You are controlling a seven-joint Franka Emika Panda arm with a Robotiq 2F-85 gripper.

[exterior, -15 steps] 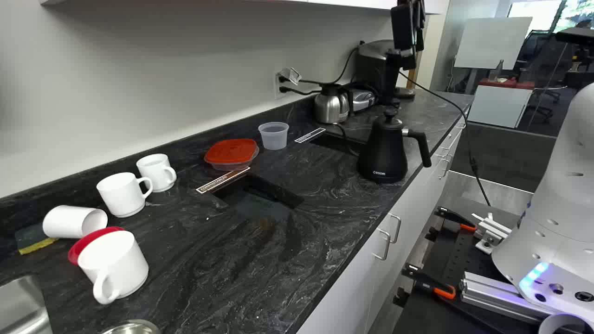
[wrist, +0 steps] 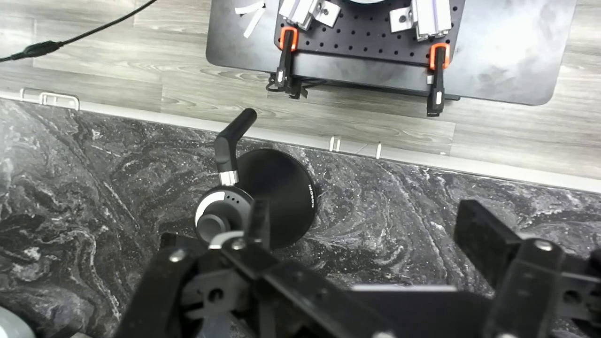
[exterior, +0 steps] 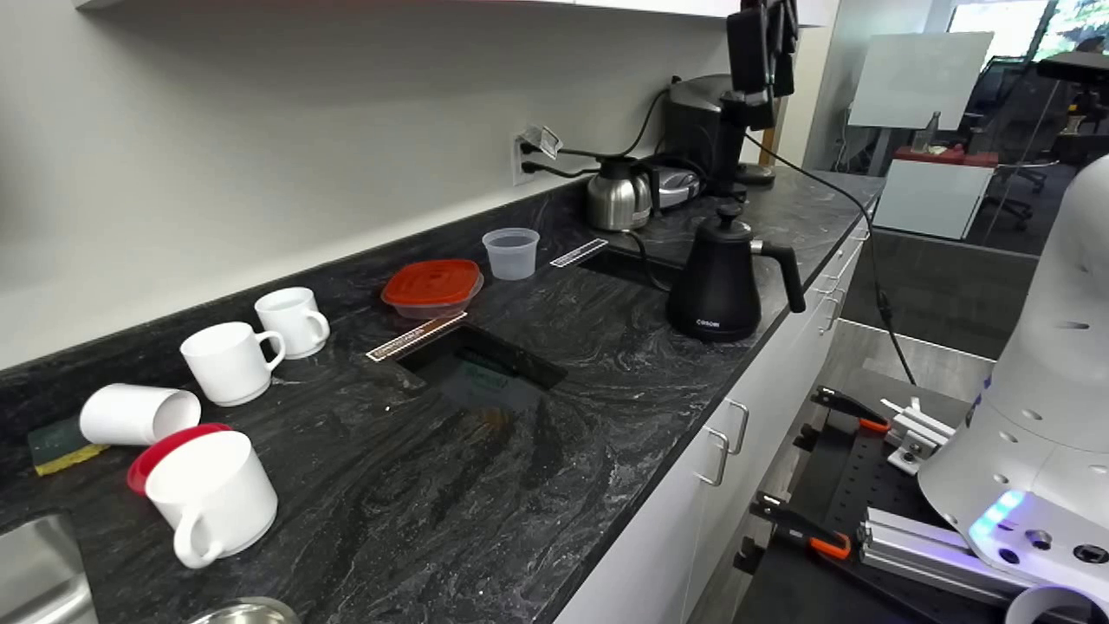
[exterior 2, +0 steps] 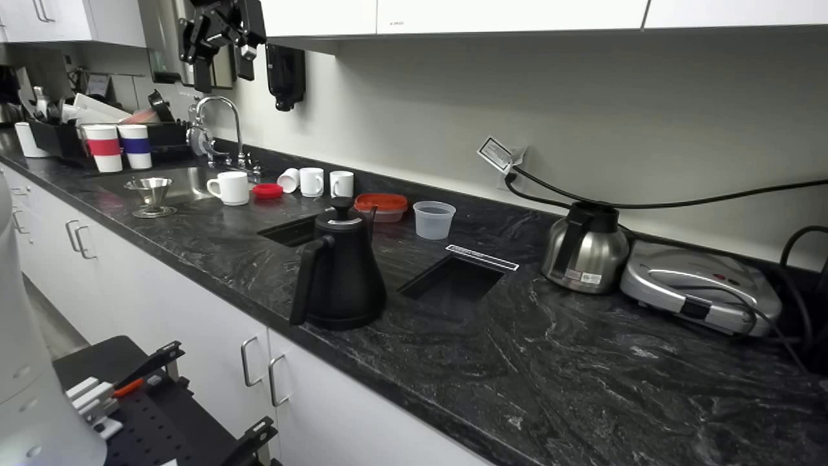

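Note:
My gripper [exterior 2: 225, 71] hangs high above the counter, fingers well apart and nothing between them. From the wrist view, the left finger [wrist: 260, 217] overlaps the black kettle [wrist: 281, 191] in the picture, while the right finger [wrist: 479, 236] has bare counter behind it. The kettle stands upright near the counter's front edge, its handle [exterior: 787, 272] pointing out over that edge. Clear height separates the gripper from the kettle.
White mugs [exterior: 229, 364], one on its side, stand left of a red-lidded container [exterior: 431, 281] and a clear tub [exterior: 510, 255]. A steel carafe [exterior 2: 586, 248] and a silver appliance [exterior 2: 698, 287] sit near the wall. Cabinets [exterior 2: 504, 15] hang overhead. Mid-counter is mostly clear.
My gripper has shifted very slightly to the left in exterior view 1. The kettle, mugs and containers are where they were.

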